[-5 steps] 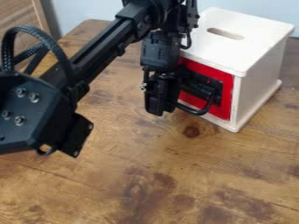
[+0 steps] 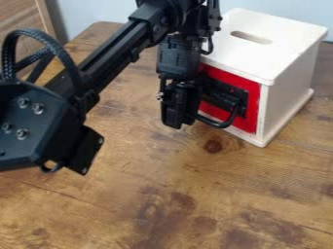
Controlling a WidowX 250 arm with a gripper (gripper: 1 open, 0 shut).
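A white wooden box (image 2: 277, 60) with a handle slot in its top and a red front panel (image 2: 242, 121) stands at the upper right. My black gripper (image 2: 180, 109) hangs upright in front of the panel, low near the table, at the box's left side. Black parts and a cable lie against the red panel, partly hidden by the gripper; I cannot tell what they are. Whether the fingers are open or shut does not show clearly.
The wooden table (image 2: 156, 204) is otherwise bare in front of the box and across the lower half of the view. The arm's large joint fills the left side, with a wooden object (image 2: 35, 24) behind it at the upper left corner.
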